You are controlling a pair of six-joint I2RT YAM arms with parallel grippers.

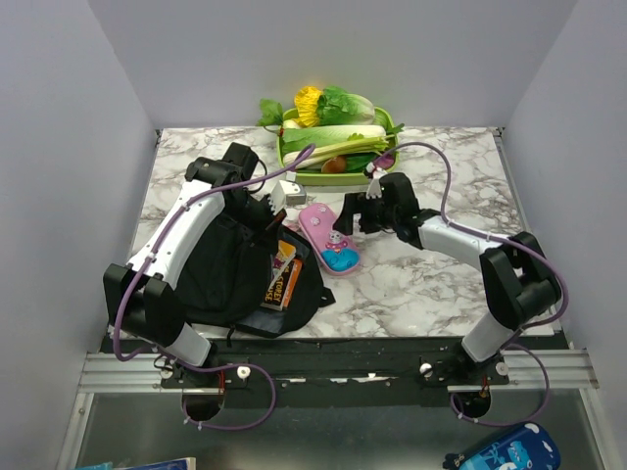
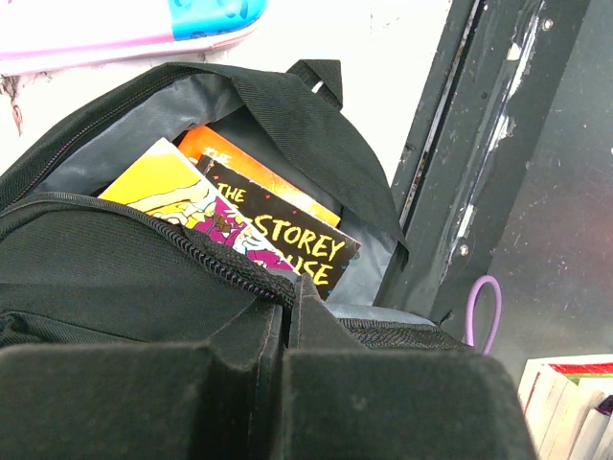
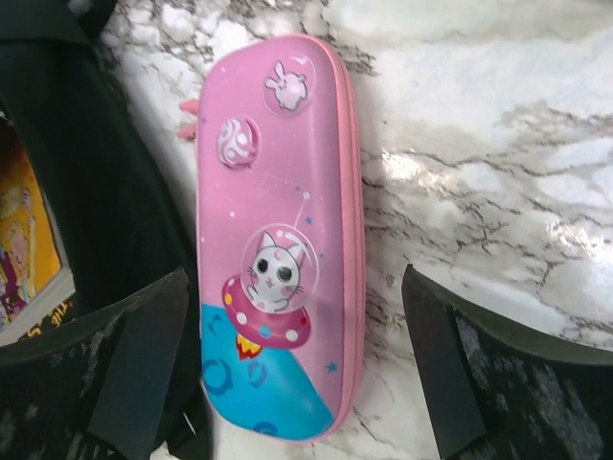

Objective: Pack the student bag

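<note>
My left gripper is shut on the edge of the black bag [image 2: 115, 268], at its zipper. Books with yellow, black and orange covers [image 2: 268, 230] lie inside the bag's open mouth. The pink pencil case [image 3: 278, 192], with a kitten and a blue end, lies flat on the marble table just right of the bag. My right gripper hangs open over the case's lower half, one finger either side in the right wrist view.
A green basket of vegetables [image 1: 288, 170] stands at the back. The marble table [image 1: 431, 294] is clear to the right. A blue patterned item [image 1: 509, 450] and more books [image 2: 556, 402] show beyond the front edge.
</note>
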